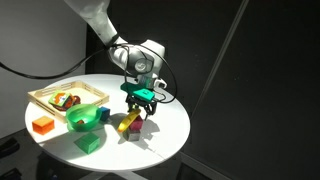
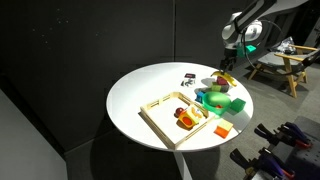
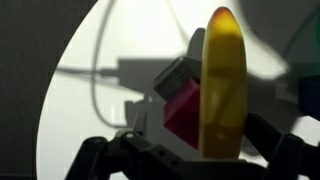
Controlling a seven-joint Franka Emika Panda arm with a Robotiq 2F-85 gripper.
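A long yellow piece lies tilted across a crimson block, with a grey block beside it in the wrist view. From the side, the yellow piece leans over the small stack, whose crimson block shows at its right. My gripper is open, its fingers standing apart on either side of the yellow piece's near end. Exterior view 1 has the gripper just above the stack; whether any finger touches the yellow piece cannot be told.
Close to the stack sit a green bowl, a blue block and a green block. An orange block lies farther left. Behind it is a wooden tray holding colourful items. The table's right side is clear.
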